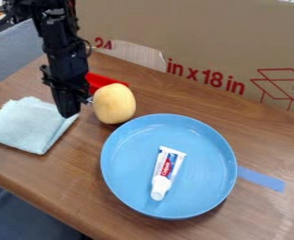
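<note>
The black gripper [69,101] is low over the right part of a folded pale blue cloth [27,126], left of a round yellow object [113,103]. It looks shut, with nothing visible between its fingers; whether it touches the cloth is unclear. A red object [102,81] lies behind the yellow one, partly hidden. A blue plate [210,192] holds a toothpaste tube [165,173] at front right.
A cardboard box [213,47] stands along the back of the wooden table [250,131]. A strip of blue tape [262,180] lies right of the plate. The table's left edge drops away at front left.
</note>
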